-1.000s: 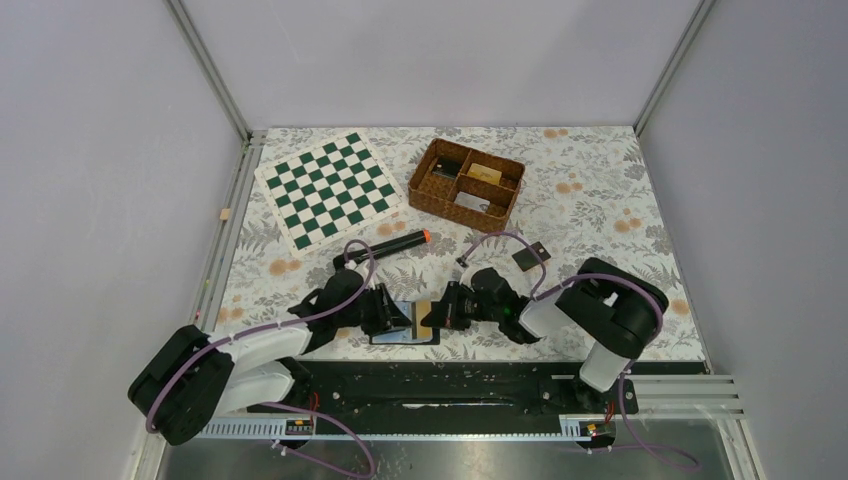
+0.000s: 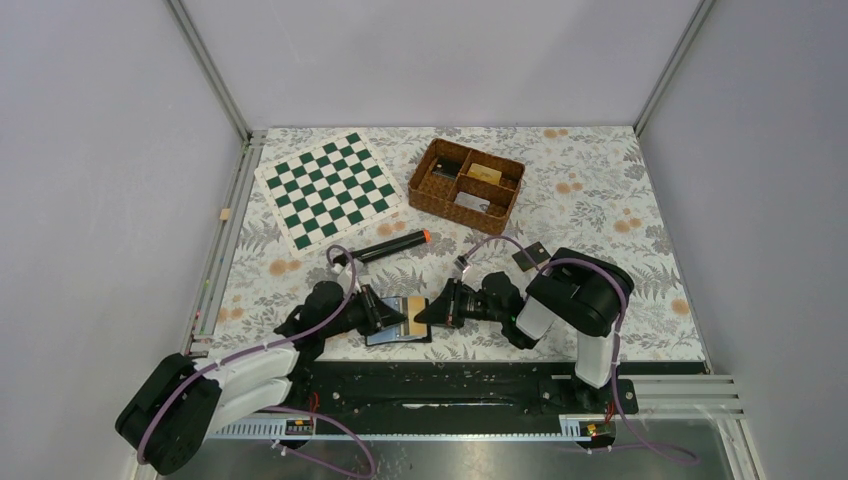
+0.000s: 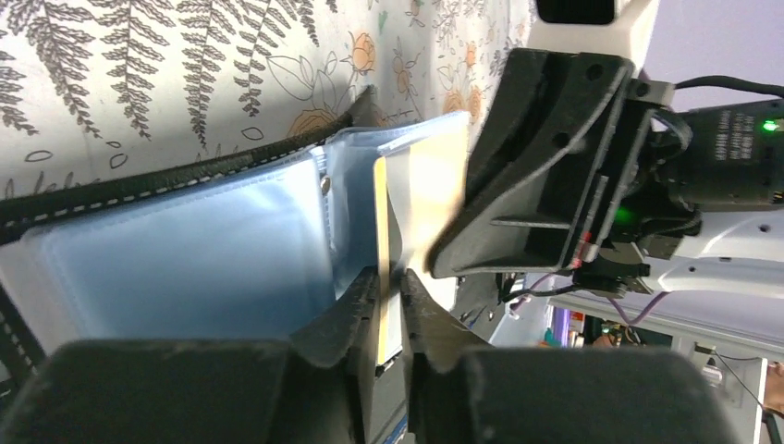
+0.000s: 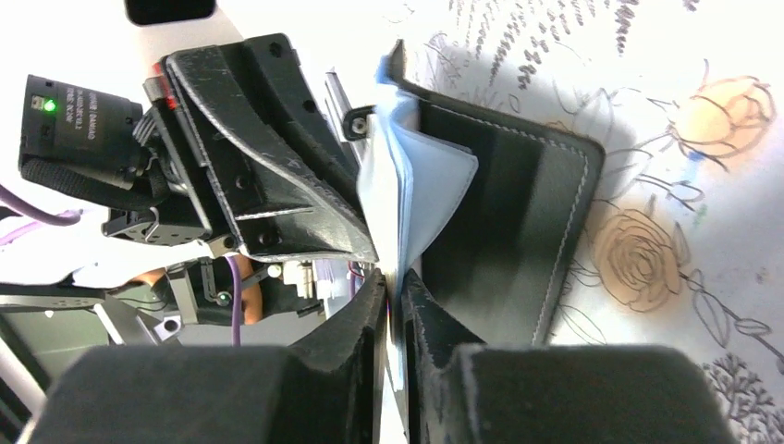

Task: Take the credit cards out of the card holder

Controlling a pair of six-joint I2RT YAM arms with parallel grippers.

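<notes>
The black card holder lies spread on the table at the front middle, its pale blue clear sleeves showing. One sleeve stands up, with a yellow card inside it. My left gripper has its fingertips close together around the yellow edge, a narrow gap between them. From the other side, my right gripper has its fingertips at the edge of the raised sleeve, which passes between them. Whether either one clamps firmly does not show. The fingers hide the lower part of the card.
Behind the holder lies a black cylinder with an orange end. A wicker basket with compartments stands farther back, beside a green checkered board. A small dark flat square lies to the right. The right rear table is free.
The holder has slid slightly left, and both grippers have shifted left with it. The right arm's elbow has also come left. Board, cylinder and basket have stayed put.
</notes>
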